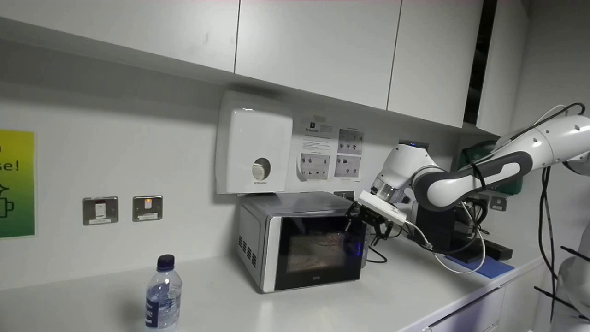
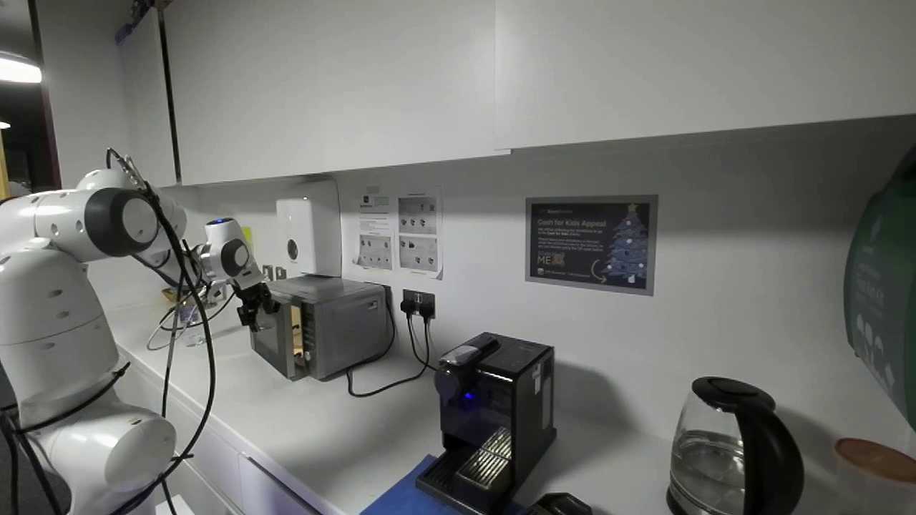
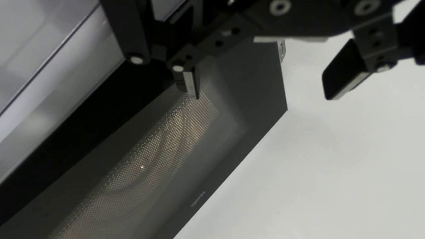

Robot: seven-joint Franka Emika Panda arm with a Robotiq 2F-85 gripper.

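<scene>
A grey microwave (image 1: 301, 204) stands on the counter, its dark glass door (image 1: 315, 260) facing forward. In exterior view 2 the door (image 2: 273, 343) is ajar, and a lit strip of the interior (image 2: 297, 330) shows through the gap. My gripper is open at the door's upper free-edge side, with nothing between its fingers. One finger (image 3: 187, 81) overlaps the door's front in the wrist view; the other finger (image 3: 345, 73) is beyond the free edge, over the counter. Whether the first finger touches the glass, I cannot tell.
A water bottle (image 1: 163, 296) stands on the counter left of the microwave. On the other side are a coffee machine (image 2: 498, 412), a kettle (image 2: 730, 446) and power cables (image 2: 386, 390). The counter (image 1: 337, 310) in front of the microwave is clear.
</scene>
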